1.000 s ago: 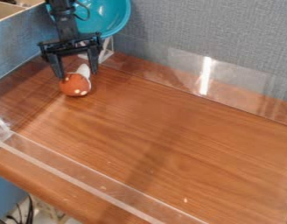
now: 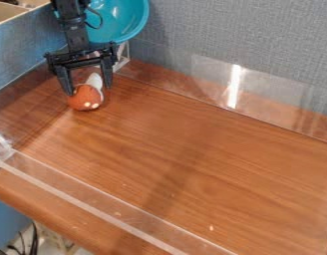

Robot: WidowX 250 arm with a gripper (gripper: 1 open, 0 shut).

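My black gripper (image 2: pixel 84 70) hangs at the upper left of the wooden surface, open, with its fingers pointing down around a small toy. That toy, a red-orange object with white spots (image 2: pixel 87 98) and a pale upper part, sits low between and just below the fingers, near the left corner. Whether the fingers touch it I cannot tell.
A teal bowl (image 2: pixel 121 16) is at the back behind the gripper. A blue-lined wall (image 2: pixel 23 62) bounds the left, a grey wall (image 2: pixel 233 40) the back. The centre and right of the wooden surface (image 2: pixel 206 169) are clear.
My gripper has moved very slightly downward over the last second. The toy looks almost unchanged.
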